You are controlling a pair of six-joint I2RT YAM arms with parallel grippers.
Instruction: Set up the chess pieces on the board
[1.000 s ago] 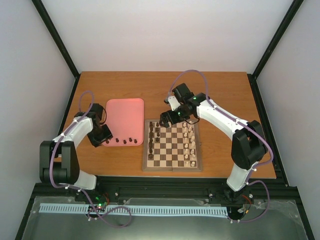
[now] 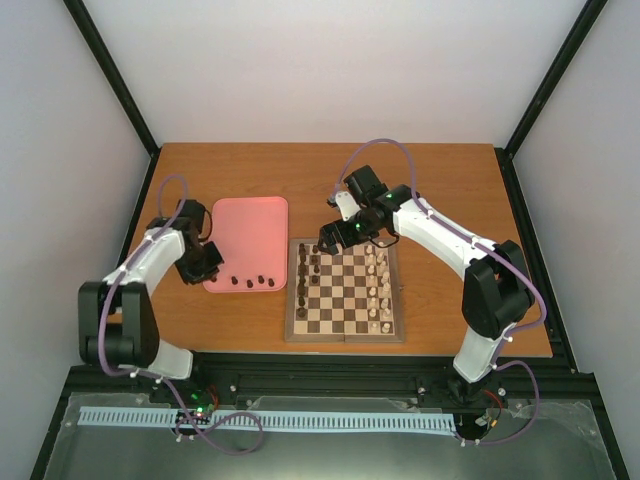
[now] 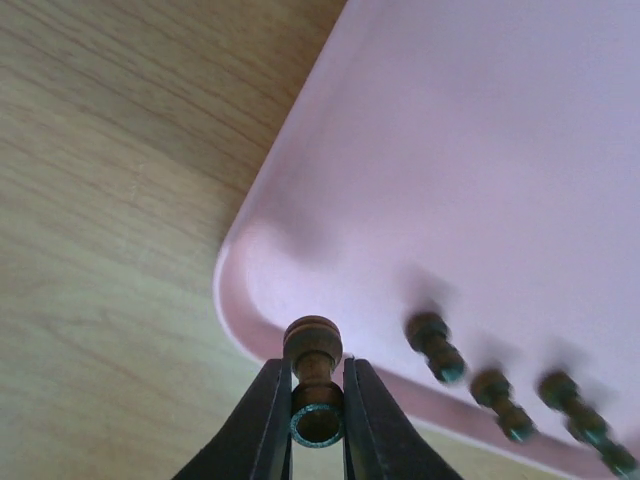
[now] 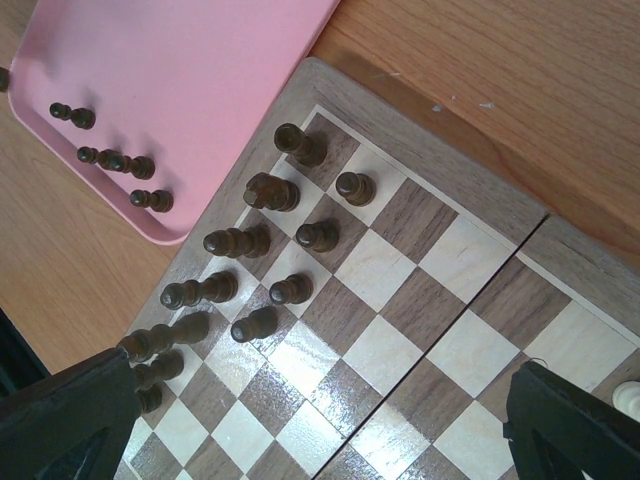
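Note:
A dark brown rook (image 3: 315, 368) with a hollow round top is pinched in my left gripper, which is shut on it over the tray's near-left corner. Beside it on the pink tray (image 2: 252, 235), several dark pawns (image 3: 435, 345) stand along the near edge. The chessboard (image 2: 345, 336) carries dark pieces (image 4: 228, 242) on its left side and light pieces (image 2: 385, 290) on its right. My right gripper hangs over the board, fingers (image 4: 75, 420) wide apart, empty.
Bare wooden table (image 2: 230, 170) lies behind the tray and board. The board's wooden border (image 4: 420, 150) stands beside the tray's right rim. The board's middle squares are clear of pieces.
The right arm barely shifted.

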